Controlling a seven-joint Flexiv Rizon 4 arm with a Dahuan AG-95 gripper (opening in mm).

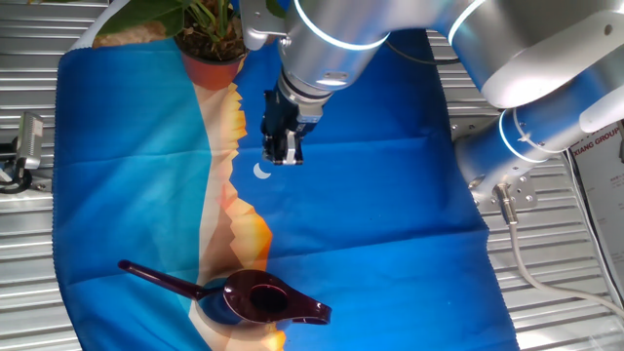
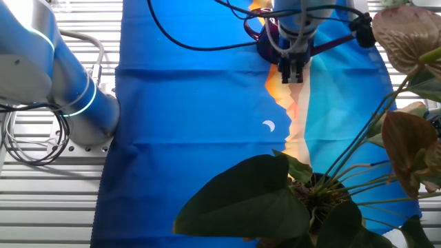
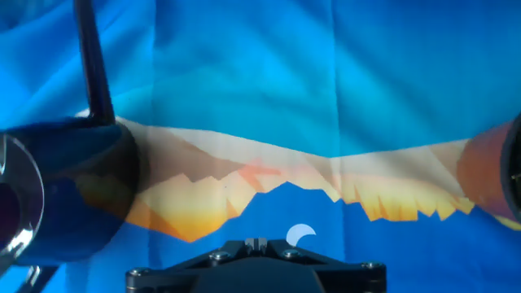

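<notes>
My gripper (image 1: 287, 161) hangs above the blue cloth, near the printed white moon. In the wrist view its fingertips meet at the bottom middle, so the gripper is shut, and nothing shows between them. A dark red watering can (image 1: 255, 296) stands upright at the front of the cloth, its long thin spout pointing left, well apart from the gripper. At the left of the wrist view the can (image 3: 77, 191) is partly cut off. The potted plant (image 1: 212, 71) stands at the back of the cloth in an orange-brown pot.
The blue cloth (image 1: 380, 205) is bare to the right of the can. Large leaves (image 2: 238, 200) spread over the near side in exterior view 2. A small grey device (image 1: 29, 141) sits left of the cloth. Cables (image 2: 200, 48) hang around the arm.
</notes>
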